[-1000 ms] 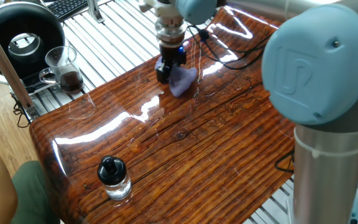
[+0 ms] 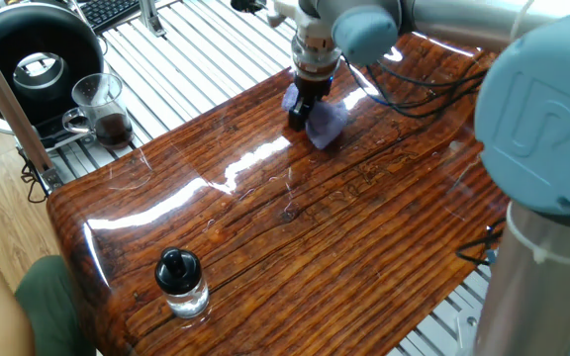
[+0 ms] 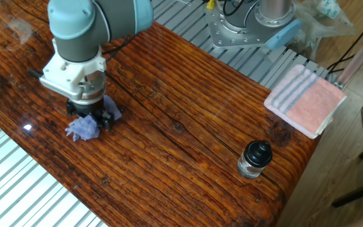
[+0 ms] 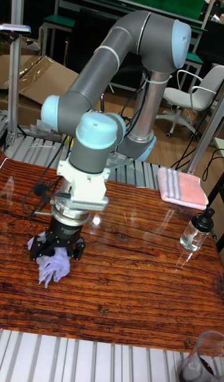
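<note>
A crumpled purple cloth [image 2: 327,124] is bunched under my gripper [image 2: 305,111] and rests against the glossy wooden table [image 3: 169,164]. In the second exterior view the cloth [image 3: 84,128] bulges out on both sides of the gripper [image 3: 96,120], whose black fingers are shut on it. The third exterior view shows the cloth [image 4: 53,265] spreading in front of the gripper [image 4: 56,251], low at the tabletop. The gripper points downward. Where the fingers pinch the fabric is mostly hidden by its folds.
A clear bottle with a black pump top [image 2: 181,284] stands near one table end. A folded pink and grey towel [image 3: 307,101] lies at a corner. Beyond the edge stands a glass mug [image 2: 105,114] with dark liquid. The table's middle is bare, with wet-looking marks.
In exterior view 1, the gripper and the purple cloth have slid rightward along the table's far side, away from the mug's end. Bottle and mug have not moved.
</note>
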